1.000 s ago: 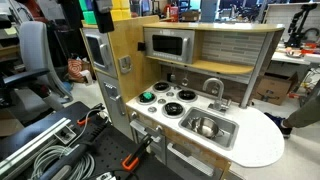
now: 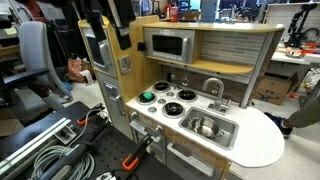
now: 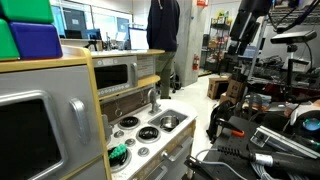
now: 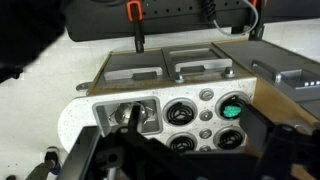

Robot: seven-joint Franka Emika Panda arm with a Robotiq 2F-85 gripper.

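Observation:
My gripper is open over the toy kitchen, its dark fingers spread wide at the lower left and right of the wrist view. Nothing lies between them. In exterior view 1 the gripper (image 2: 102,45) hangs high at the upper left, well above the stove; exterior view 2 has it at the upper right. A green object (image 4: 232,107) rests on one of the stove's burners, and also shows as a small green thing (image 3: 118,152) in exterior view 2. A metal bowl or pot (image 2: 207,127) sits in the sink (image 2: 222,131).
A microwave (image 2: 171,43) and wooden shelf (image 2: 215,65) stand above the back of the counter. The faucet (image 2: 219,90) rises behind the sink. Beside the sink a white rounded counter (image 2: 258,140) is clear. Cabinet doors (image 4: 135,67) line the front. Cables (image 2: 58,160) lie on the dark table.
In exterior view 1 my arm and gripper have shifted slightly to the right and look larger, covering the colored blocks at the top. The kitchen items have stayed put.

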